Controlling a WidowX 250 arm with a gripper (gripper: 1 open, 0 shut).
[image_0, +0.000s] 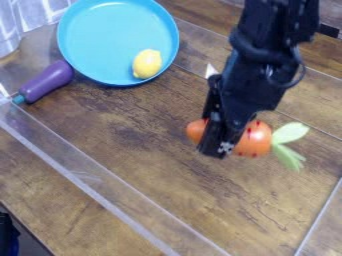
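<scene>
My black gripper (221, 133) is shut on an orange toy carrot (253, 142) with pale green leaves, held over the wooden surface right of center. The gripper's body hides part of the carrot.
A blue plate (100, 35) at the upper left holds a yellow lemon (146, 64). A purple eggplant (47, 80) lies left of the plate. The lower middle of the wooden surface (160, 200) is clear. Clear strips run along the left and lower right.
</scene>
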